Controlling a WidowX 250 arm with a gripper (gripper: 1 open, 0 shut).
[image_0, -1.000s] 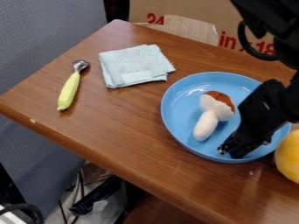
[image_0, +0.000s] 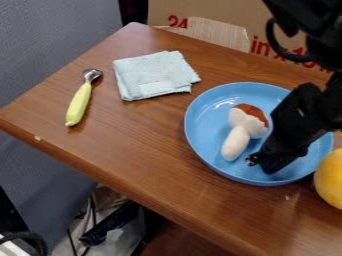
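A blue plate (image_0: 213, 106) holds a toy mushroom with a pale stem (image_0: 235, 144) and an orange-brown patch on top. My black gripper (image_0: 266, 158) reaches down from the upper right onto the right half of the plate, low over it, just right of the mushroom. Whether its fingers are open or shut, or hold anything, is too dark to tell.
A folded light blue cloth (image_0: 156, 74) lies left of the plate. A green-handled scoop (image_0: 80, 100) rests near the table's left edge, and a yellow round object (image_0: 329, 182) is at the right. A cardboard box (image_0: 214, 18) stands behind. The near-left wooden table (image_0: 147, 140) is clear.
My gripper has shifted very slightly on the right side of the plate. The other things look unmoved.
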